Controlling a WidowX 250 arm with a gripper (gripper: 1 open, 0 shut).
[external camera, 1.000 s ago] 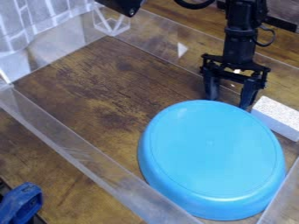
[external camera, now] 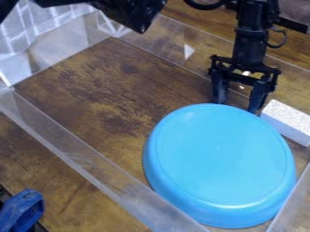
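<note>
My black gripper (external camera: 242,86) is at the upper right, low over the wooden board, its fingers spread open just behind a large blue round disc (external camera: 218,163). A white speckled block (external camera: 285,120) lies to the right of the fingers, at the disc's back right. Whether anything small lies between the fingertips is hard to tell against the dark pads.
Clear plastic walls (external camera: 72,150) border the board. The dark wooden board at centre left is clear. A blue object (external camera: 17,210) sits at the lower left corner, and a white tiled patch (external camera: 36,59) at the upper left.
The dark arm part at the top has shifted slightly. The gripper and objects otherwise look the same.
</note>
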